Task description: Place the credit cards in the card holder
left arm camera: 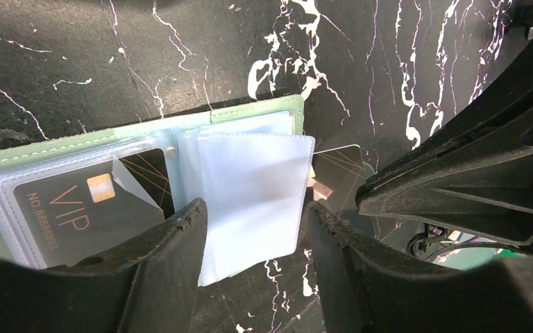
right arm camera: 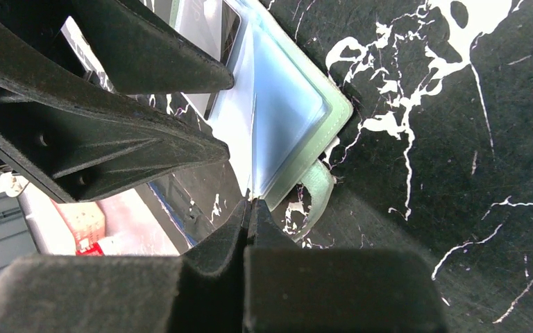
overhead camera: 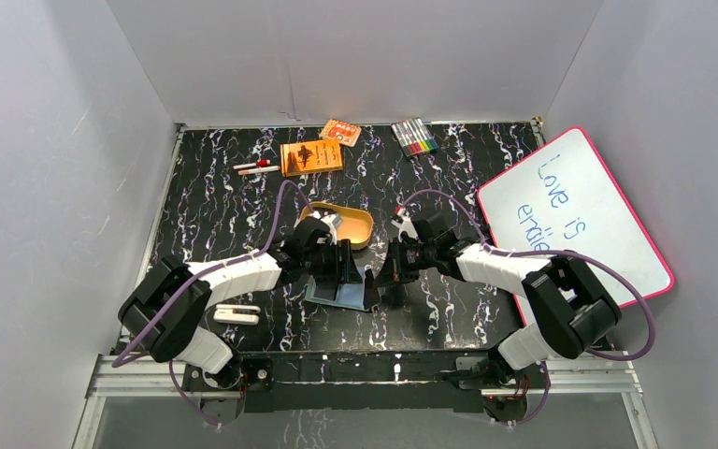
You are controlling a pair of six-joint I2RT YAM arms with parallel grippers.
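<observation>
The card holder (overhead camera: pixel 344 296) lies open on the table, with a VIP card (left arm camera: pixel 90 208) in its left pocket. Its clear bluish sleeve page (left arm camera: pixel 253 194) stands partly raised. My left gripper is open, its fingers to either side of that page's near part. Just right of the page is a black card (left arm camera: pixel 338 173), partly hidden behind the page. My right gripper is shut on this card, which shows there only as a thin edge (right arm camera: pixel 254 132) close beside the sleeve. Whether the card's edge is inside the sleeve I cannot tell.
Behind the grippers is an orange tray (overhead camera: pixel 363 227). Books (overhead camera: pixel 311 157) and coloured pens (overhead camera: pixel 414 137) lie at the back, a white object (overhead camera: pixel 236 314) at the left. The whiteboard (overhead camera: pixel 575 220) leans at right. My two grippers are very close together.
</observation>
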